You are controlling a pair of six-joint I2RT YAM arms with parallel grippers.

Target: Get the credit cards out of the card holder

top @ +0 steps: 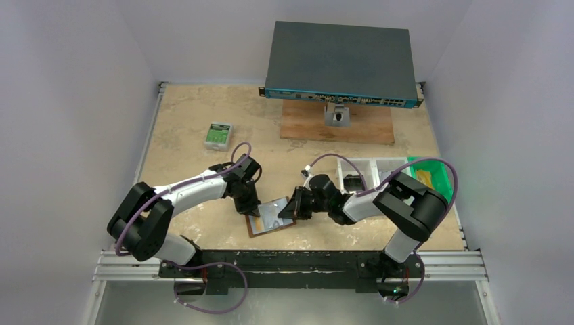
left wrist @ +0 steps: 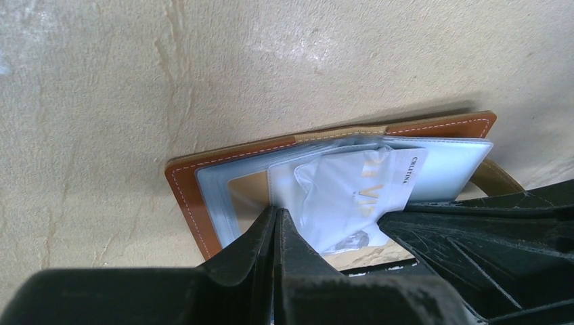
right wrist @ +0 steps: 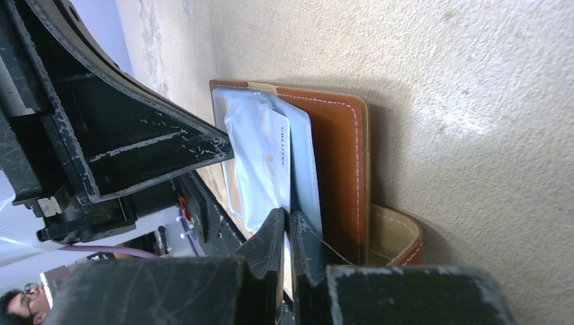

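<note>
The brown card holder is spread open on the table, with clear plastic pockets facing up. A white card printed CHLITINA lies partly inside a pocket, its printed end projecting toward the right side. My right gripper is shut on the edge of this white card. In the left wrist view, my left gripper is shut, its tips against the clear pocket beside a tan patch. Whether it pinches any plastic cannot be made out. The holder's near side is partly hidden behind both grippers.
A small green-labelled box stands at the back left. Behind the right arm are a white divided tray and a green bin. A dark rack unit overhangs the back. Clear table surrounds the holder's far side.
</note>
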